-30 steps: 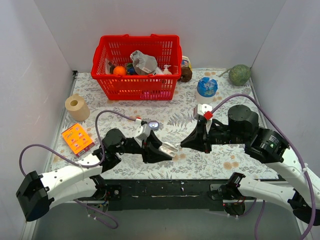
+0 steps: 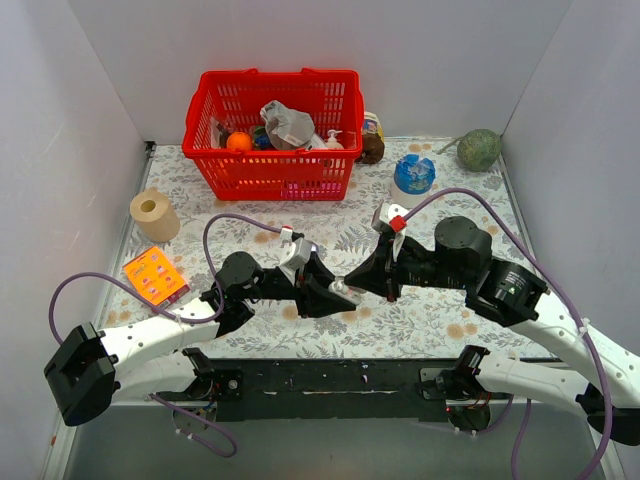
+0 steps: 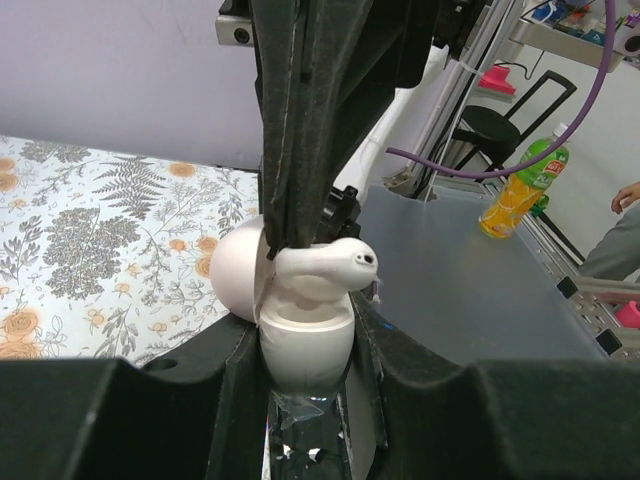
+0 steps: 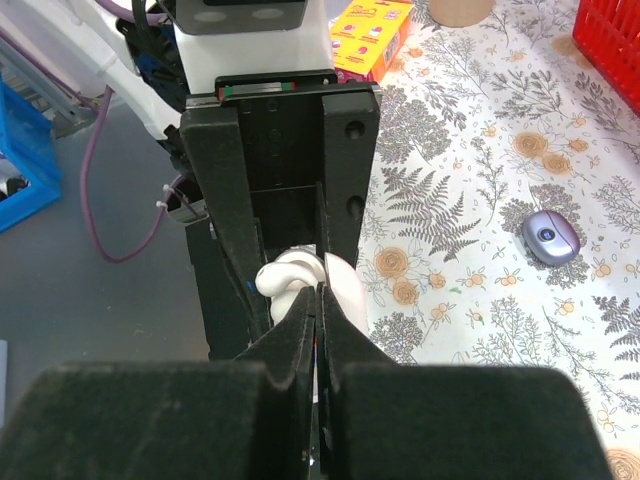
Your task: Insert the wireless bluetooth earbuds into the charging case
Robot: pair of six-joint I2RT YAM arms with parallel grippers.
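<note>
The white charging case (image 3: 306, 345) is gripped in my left gripper (image 2: 340, 292), above the table's front part. Its lid (image 3: 236, 268) stands open. A white earbud (image 3: 335, 264) lies at the case's opening, its stem pointing sideways across the top; how deep it sits cannot be told. My right gripper is shut, its fingertips right at the earbud and lid, with nothing showing between them. In the left wrist view, the black right fingers (image 3: 300, 150) come down from above and hide part of the earbud. A second earbud cannot be made out.
A grey mouse (image 4: 551, 237) lies on the flowered tablecloth (image 2: 400, 335). Farther back stand a red basket (image 2: 270, 178), a paper roll (image 2: 155, 216), an orange box (image 2: 155, 276), a blue-topped container (image 2: 413, 178) and a green round object (image 2: 479, 150). The two grippers nearly meet.
My right gripper moved left and met the case. The left gripper shifted right and slightly up in the top view with the case.
</note>
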